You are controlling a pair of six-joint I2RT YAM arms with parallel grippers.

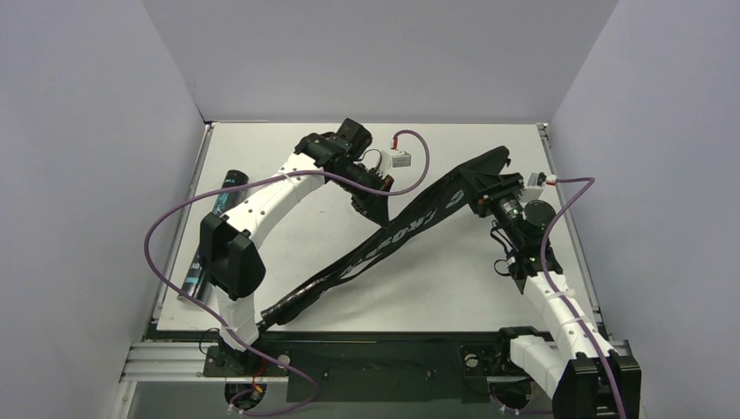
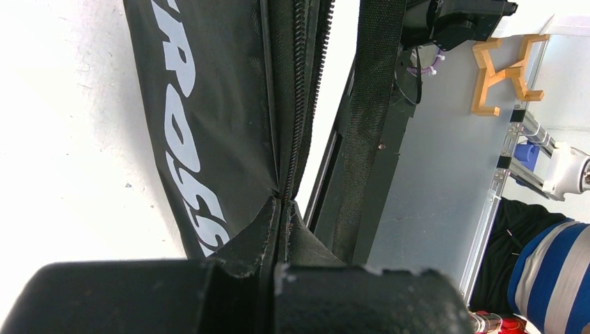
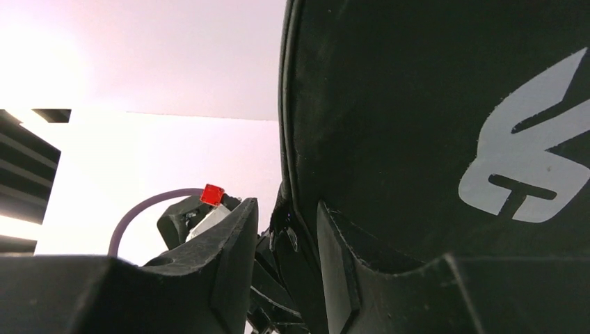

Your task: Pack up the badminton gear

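A long black racket bag point(image 1: 410, 229) with pale lettering stretches diagonally across the white table, from the front left to the back right. My left gripper point(image 1: 387, 224) is shut at its middle. In the left wrist view, the bag's open zipper edges run into the closed tips of that gripper. Near the bag's back right end is my right gripper point(image 1: 471, 188). The right wrist view shows its fingers point(image 3: 236, 240) parted, with the bag's edge and a small metal zip pull point(image 3: 291, 239) in the gap. The bag's inside is hidden.
A dark tube point(image 1: 229, 196) lies along the table's left side, partly covered by the left arm. Bare white table point(image 1: 436, 288) shows in front of the bag and behind it. Purple cables point(image 1: 288, 176) loop over both arms.
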